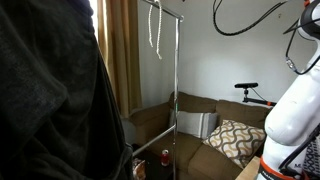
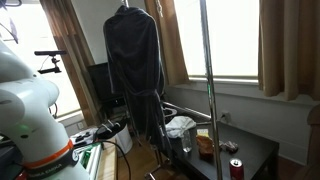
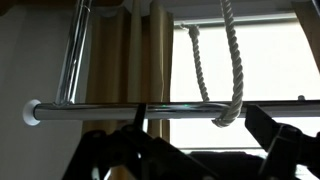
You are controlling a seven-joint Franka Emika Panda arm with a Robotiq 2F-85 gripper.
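Note:
In the wrist view my gripper stands open, its two dark fingers wide apart and nothing between them. Just beyond the fingertips a shiny metal rail (image 3: 120, 111) runs across the view. A white twisted rope (image 3: 235, 65) hangs from this rail in two strands; its thicker right strand crosses the front of the rail, left of my right finger. Whether it is looped right around the rail is unclear. Exterior view 1 shows the rope (image 1: 151, 22) hanging from the top of the rack (image 1: 177, 75). A dark robe (image 2: 137, 60) hangs on the rack's far side.
Below the rack is a dark low table (image 2: 240, 145) with a red can (image 2: 236, 169), a brown item (image 2: 205, 145) and a white cloth (image 2: 180, 126). A brown sofa (image 1: 210, 160) with pillows (image 1: 236, 141) stands behind. The upright poles are close by.

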